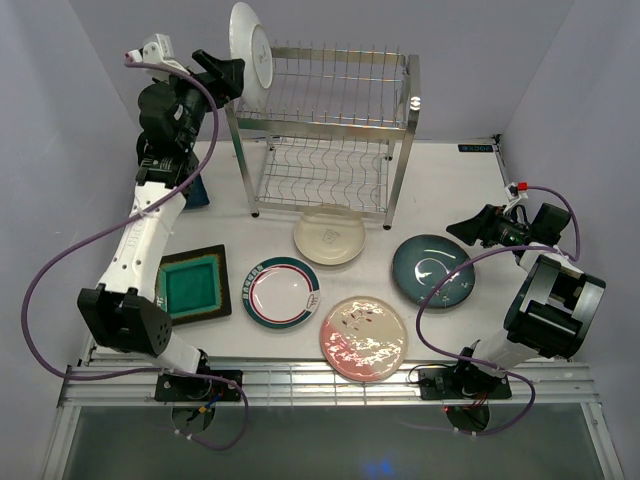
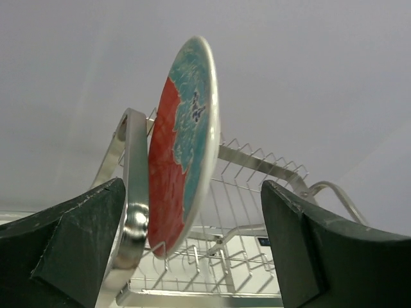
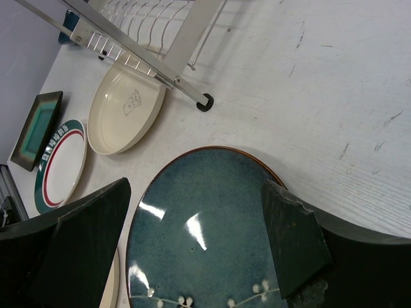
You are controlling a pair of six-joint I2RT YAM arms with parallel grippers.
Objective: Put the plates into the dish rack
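A plate with a red and blue face and white rim stands upright at the left end of the dish rack's top tier. Beside it, just left, my left gripper is open, nothing between its fingers. My right gripper is open above the dark teal plate. Also lying on the table are a cream plate, a white plate with green and red rim, a pink speckled plate and a square green dish.
The rack's lower tier looks empty. A dark blue object lies left of the rack, partly behind the left arm. Bare table shows right of the rack. Purple cables hang over both arms.
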